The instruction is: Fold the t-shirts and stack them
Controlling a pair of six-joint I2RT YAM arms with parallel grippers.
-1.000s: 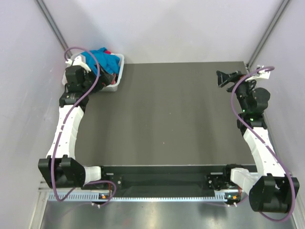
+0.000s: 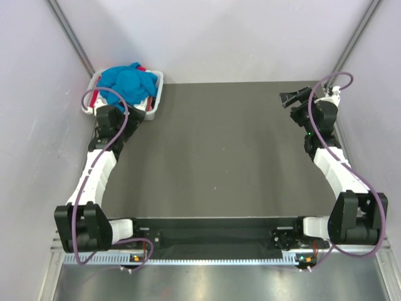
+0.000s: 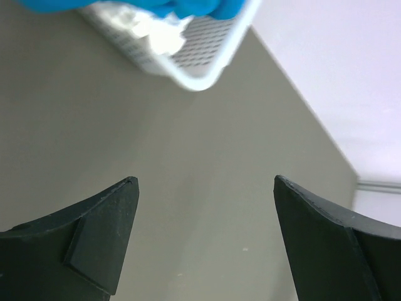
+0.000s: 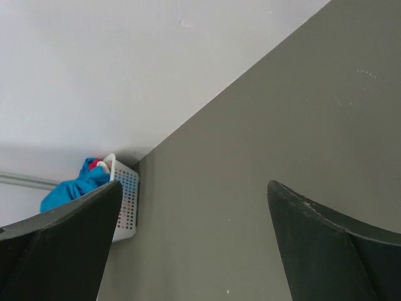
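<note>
A bright blue shirt [image 2: 129,83] lies crumpled on top of a white basket [image 2: 158,95] in the back left corner, with bits of red and white cloth under it. In the top view my left gripper [image 2: 139,116] hovers at the basket's front edge; its own wrist view shows the fingers [image 3: 100,241] wide apart and bare table between them. Over at the back right, my right gripper [image 2: 285,100] is open as well, holding nothing. From the right wrist, the blue shirt [image 4: 78,187] and the basket [image 4: 127,200] appear far off at left.
The grey table [image 2: 213,144] is bare between the arms. White walls close in the back and both sides. Purple cables [image 2: 94,164] loop over the arms.
My left gripper has drawn back slightly toward the front, uncovering more of the blue shirt. The right arm has shifted left and its wrist has turned.
</note>
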